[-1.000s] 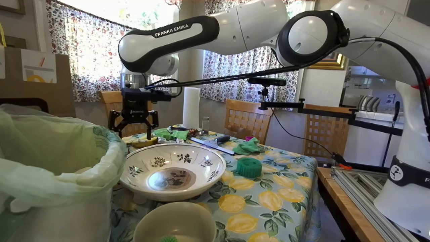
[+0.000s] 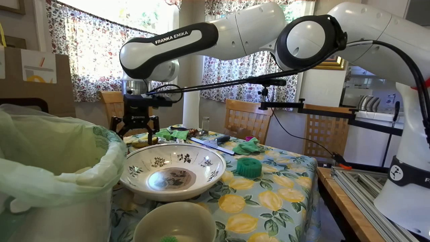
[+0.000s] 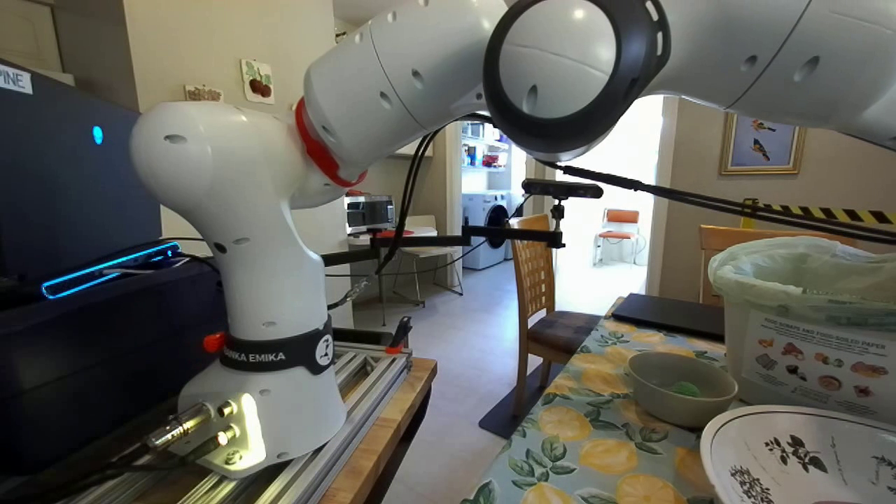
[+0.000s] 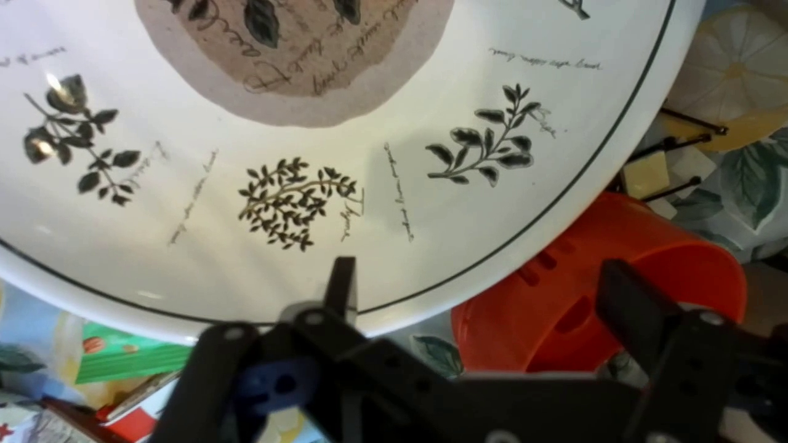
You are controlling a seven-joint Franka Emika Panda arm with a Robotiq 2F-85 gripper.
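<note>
My gripper (image 2: 133,135) hangs open above the far left of the table, behind the large white bowl (image 2: 139,187) with its dark leaf prints. From the wrist, the open gripper has one finger (image 4: 341,284) over the bowl's rim and the other (image 4: 628,310) over an orange-red plastic container (image 4: 532,317). That container lies on its side close by the bowl, partly covered by the gripper. Nothing shows held between the fingers.
The lined bin (image 2: 72,213) stands close at left, taller than the bowls. A smaller beige bowl (image 2: 175,222) with a green item inside sits in front. A green round object (image 2: 249,167), a long blade (image 2: 212,146) and green cloths (image 2: 246,147) lie rightward. The front right tablecloth is clear.
My gripper has come down a little in exterior view 1. It stays open. The bowls, the bin and the other table items have not moved.
</note>
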